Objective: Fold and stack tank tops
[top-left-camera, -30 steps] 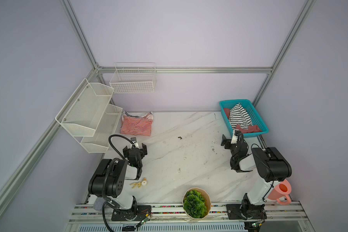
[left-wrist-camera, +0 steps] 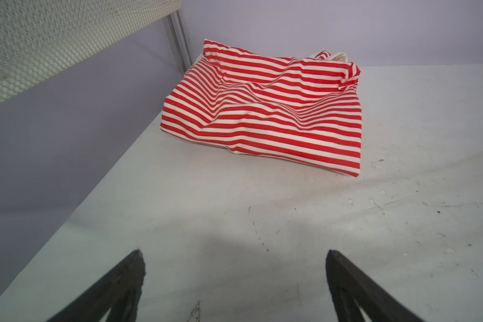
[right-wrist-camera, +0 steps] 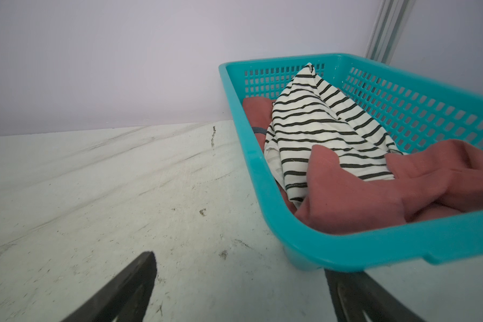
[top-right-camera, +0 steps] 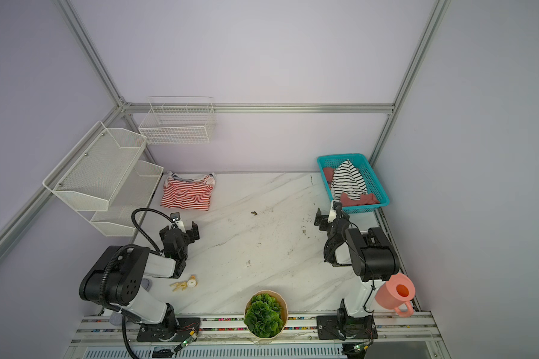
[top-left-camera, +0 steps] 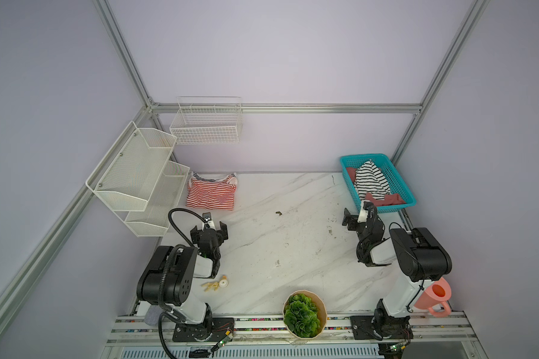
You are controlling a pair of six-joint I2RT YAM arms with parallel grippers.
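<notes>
Folded red-and-white striped cloth (left-wrist-camera: 268, 112) lies at the back left of the table; in the top left view a dark-striped edge shows behind the red stripes (top-left-camera: 212, 194). My left gripper stands open in front of it, apart from it, with bare table between its fingers. At the back right, a turquoise basket (right-wrist-camera: 252, 161) holds a crumpled black-and-white striped garment (right-wrist-camera: 322, 123) with dusty-red cloth (right-wrist-camera: 359, 196) in front of and beside it. My right gripper is open and empty near the basket's front left corner.
White mesh shelves (top-left-camera: 134, 167) stand along the left wall, and a wire basket (top-left-camera: 206, 124) hangs at the back. A small yellowish figure (top-left-camera: 215, 283), a potted plant (top-left-camera: 303, 314) and a pink mug (top-left-camera: 434, 297) sit near the front. The table's middle (top-left-camera: 281, 239) is clear.
</notes>
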